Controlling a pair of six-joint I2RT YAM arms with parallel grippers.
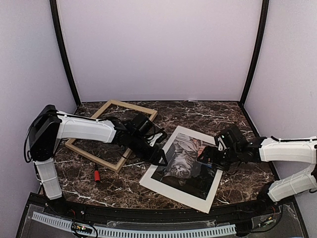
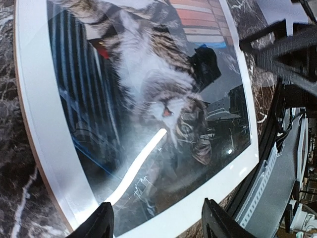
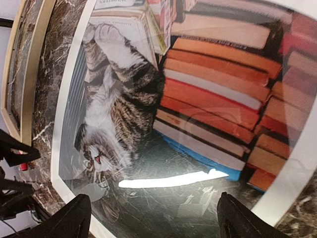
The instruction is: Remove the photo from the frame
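Note:
The cat photo (image 1: 184, 161), with its white border, lies on the dark marbled table right of centre under a glossy clear sheet. Apart from it, the empty wooden frame (image 1: 136, 107) rests at the left. Over the photo's left edge hangs my left gripper (image 1: 157, 148); in its wrist view the fingers (image 2: 101, 222) stand apart with nothing gripped. My right gripper (image 1: 207, 151) hovers above the photo's right side, its fingers (image 3: 77, 215) wide apart and empty. A brownish edge shows beneath the white border in the left wrist view.
A red-handled tool (image 1: 97, 175) lies below the wooden frame. Bare table (image 1: 188, 114) stretches behind the photo. The black front rail (image 1: 124, 210) runs close to the photo's lower corner.

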